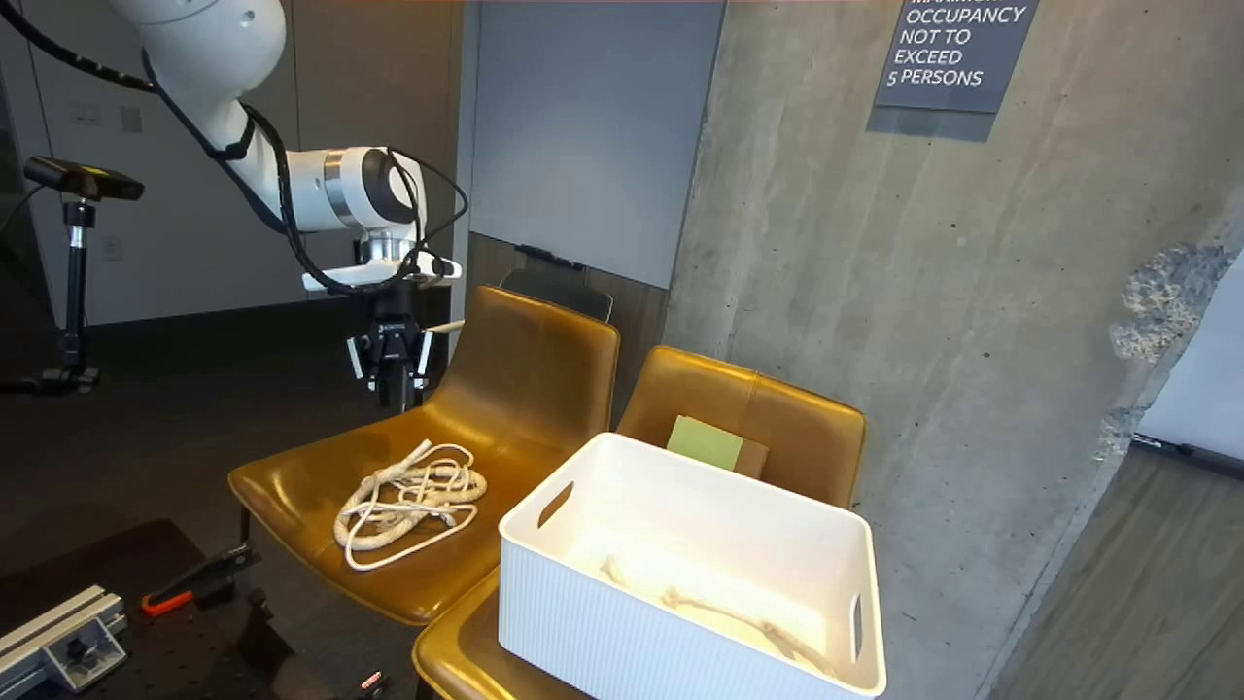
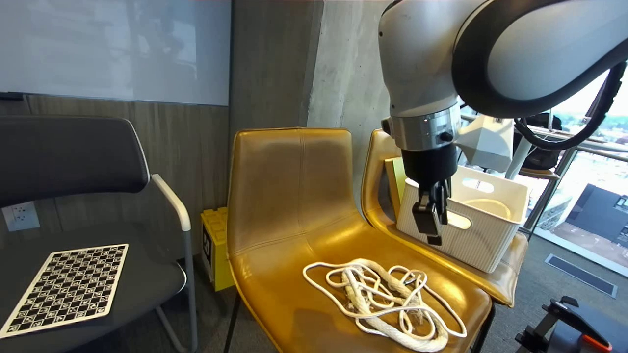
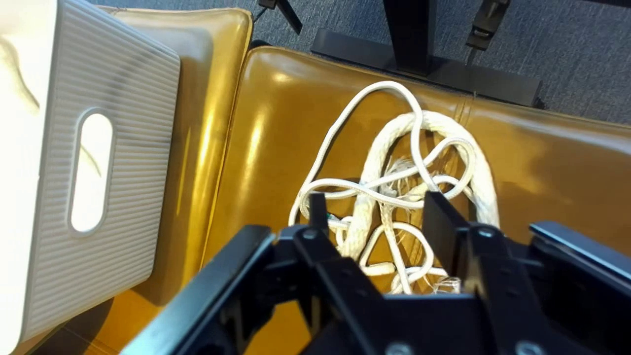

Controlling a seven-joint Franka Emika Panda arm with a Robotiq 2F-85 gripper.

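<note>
A tangle of white rope (image 1: 402, 504) lies on the seat of a brown chair (image 1: 309, 465). Thick braided strands and a thinner cord loop over each other, with frayed bits in the middle (image 3: 408, 186). Above it, clear of the rope, hangs my gripper (image 2: 435, 226). In the wrist view its fingers stand apart with a gap between them, and the gripper holds nothing there; the rope shows beyond, down on the seat. A white ribbed bin (image 1: 688, 595) with handle slots stands on the neighbouring chair, pale rope-like pieces (image 1: 711, 609) on its floor.
A green and brown board (image 1: 711, 445) leans behind the bin. A checkered board (image 2: 70, 288) lies on a grey chair at the left of the second exterior view. Beside it on the floor is a yellow box (image 2: 216, 247). The left part of the brown seat is bare.
</note>
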